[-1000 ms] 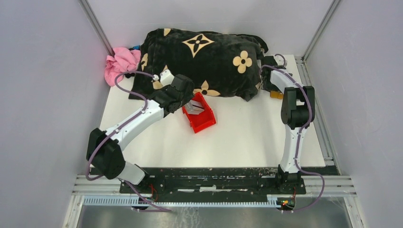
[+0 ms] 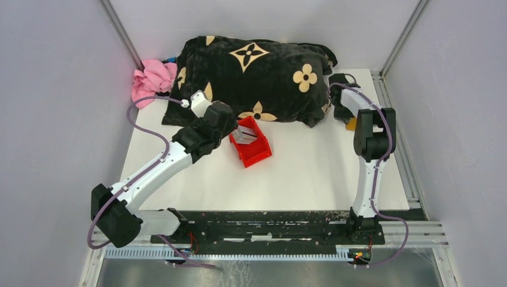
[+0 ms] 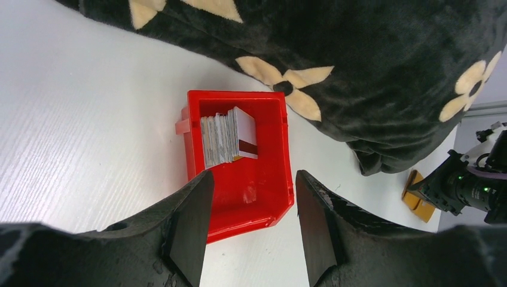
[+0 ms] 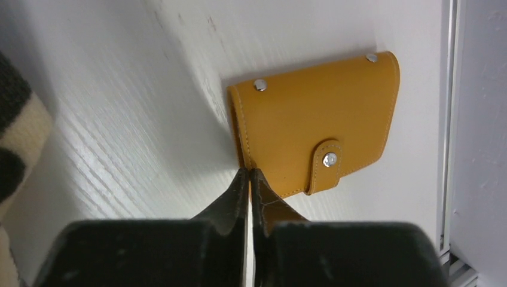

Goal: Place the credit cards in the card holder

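Observation:
A red bin [image 2: 257,156] holds a stack of cards [image 3: 245,131] standing against its back, the outer one white with a dark stripe. My left gripper is open above the bin, nothing between its fingers. At the far right of the table lies a tan leather card holder [image 4: 323,113], its snap strap fastened. My right gripper is shut, its tips at the holder's left lower edge; nothing clearly shows between them.
A large dark patterned plush cloth [image 2: 251,78] covers the back of the table, beside a pink cloth [image 2: 152,84]. The front of the tabletop [image 2: 305,173] is bare. Walls enclose both sides.
The left arm has drawn back toward the lower left over the last second. The right wrist has shifted slightly, and the tan holder shows lower in the top view.

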